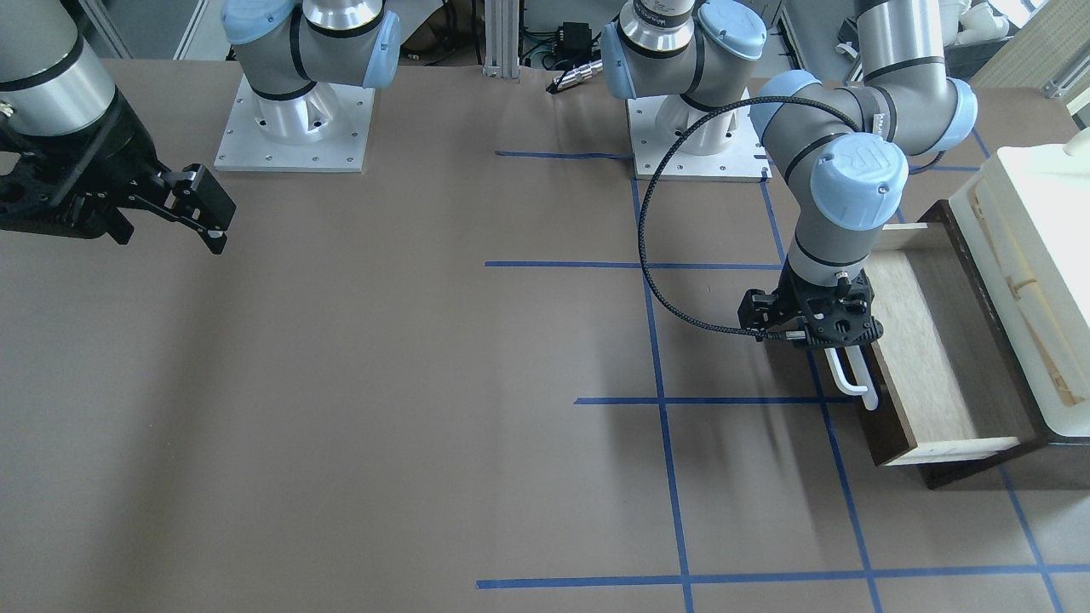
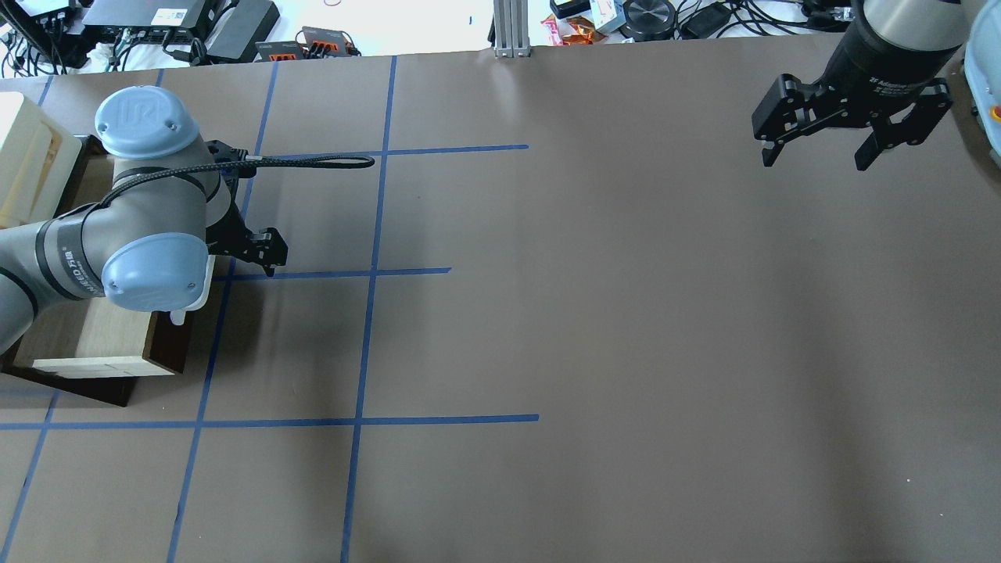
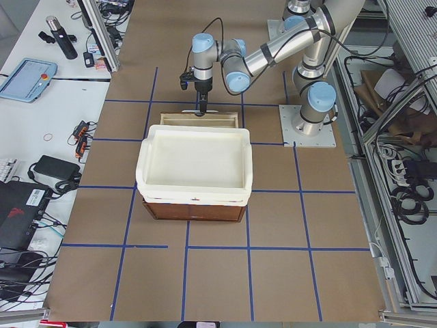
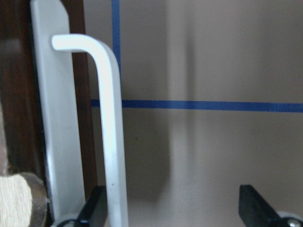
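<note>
A wooden drawer [image 1: 945, 358] stands pulled out of a dark box topped by a white tray [image 3: 194, 164]. On its front is a white handle [image 4: 112, 132], also visible under the arm in the front view [image 1: 848, 383]. My gripper is over that handle at the drawer front. In the left wrist view its fingers stand wide apart, the left one beside the handle's bar and the right one over bare table, so it is open.
Another arm's black gripper [image 1: 179, 204] hangs at the far left of the front view. More arm bases stand at the back. The taped table [image 1: 429, 429] is clear in front of the drawer.
</note>
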